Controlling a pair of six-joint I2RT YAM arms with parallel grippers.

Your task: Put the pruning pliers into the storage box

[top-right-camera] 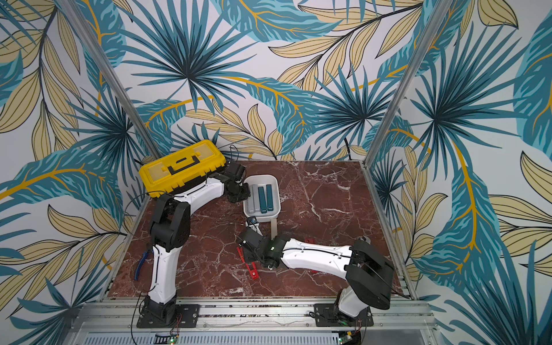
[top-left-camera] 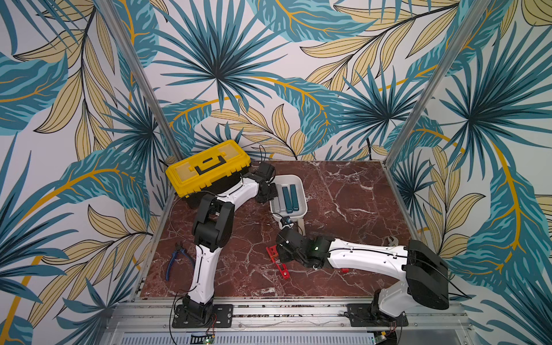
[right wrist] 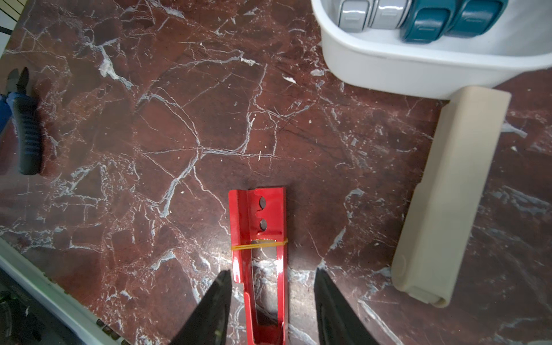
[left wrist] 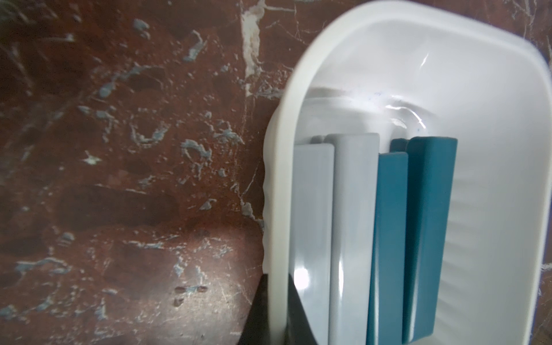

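Observation:
The pruning pliers (top-left-camera: pixel 170 265) with blue handles lie on the table at the left, also at the right wrist view's left edge (right wrist: pixel 27 129). A white box (left wrist: pixel 494 172) holds grey and teal bars; my left gripper is shut at its left rim. My right gripper is part open above a red tool (right wrist: pixel 267 212) with a yellow band, nothing seen held.
A yellow toolbox (top-left-camera: pixel 189 178) stands at the back left. A beige bar (right wrist: pixel 445 189) lies below the white box. Another red piece (top-left-camera: pixel 344 270) is partly hidden by the right arm. The back right of the table is clear.

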